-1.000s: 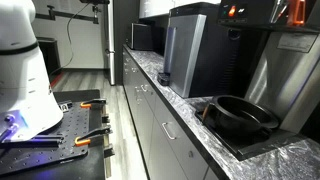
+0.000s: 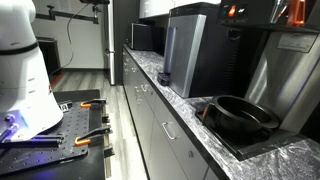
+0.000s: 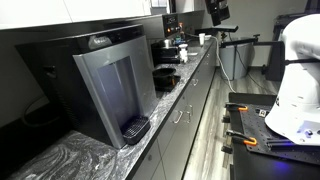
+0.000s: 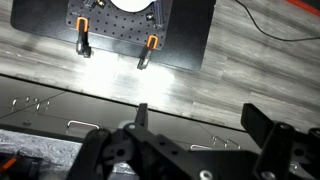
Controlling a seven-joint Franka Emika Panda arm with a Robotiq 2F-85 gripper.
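Observation:
My gripper stands open in the wrist view, its two dark fingers wide apart with nothing between them. It points down over the floor and the grey drawer fronts. In exterior view 2, a dark part of the gripper (image 3: 217,12) shows high at the top edge, well above the counter. A black pot (image 2: 240,117) sits on the stove at the right in exterior view 1; the same pot (image 3: 165,77) is small and farther back in exterior view 2. Both views show it apart from the gripper.
The speckled counter (image 2: 189,105) runs along grey drawers (image 2: 165,125). A tall silver dispenser (image 3: 118,80) stands on it. An orange-tipped clamp (image 4: 151,44) projects from the robot's base table (image 4: 192,35). Bare floor (image 4: 225,85) lies between table and drawers.

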